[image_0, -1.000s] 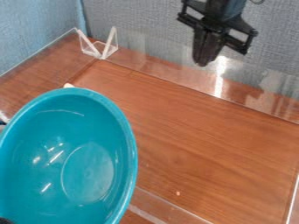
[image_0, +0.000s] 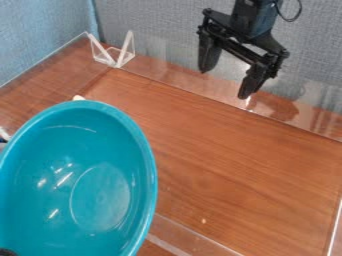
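Observation:
My black gripper (image_0: 225, 62) hangs over the back of the wooden table, in front of the grey back wall, at the upper right of the camera view. It is open, and nothing shows between its fingers. A large turquoise oval tub (image_0: 100, 195) fills the lower left.
A clear plastic stand (image_0: 111, 52) sits in the back left corner. A small pale item (image_0: 79, 98) is partly hidden behind the tub. The middle and right of the wooden table (image_0: 247, 170) are bare, with clear plastic edging along its back and front.
My gripper has stayed in nearly the same place at the back of the view over the last second, and its fingers have opened. The tub has not moved.

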